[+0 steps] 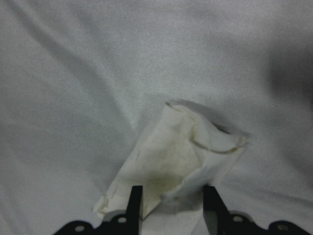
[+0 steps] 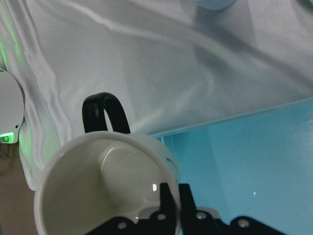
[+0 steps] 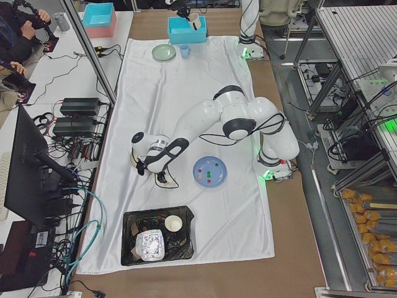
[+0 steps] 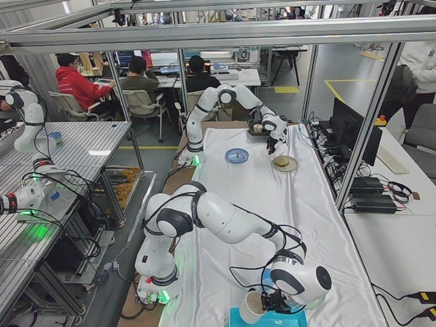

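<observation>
A crumpled white paper piece (image 1: 171, 147) lies on the cloth between the open fingers of my left gripper, near a tan plate (image 4: 285, 163). My right gripper is shut on the rim of a white mug (image 2: 68, 186) with a black handle, held over the edge of a light blue bin (image 2: 249, 161).
A blue plate (image 3: 209, 171) with small items sits beside the left arm. A dark crate (image 3: 130, 254) holds a foil container and a cup at the near end. A green plate (image 3: 164, 52) and blue cup (image 3: 185, 51) stand at the far end.
</observation>
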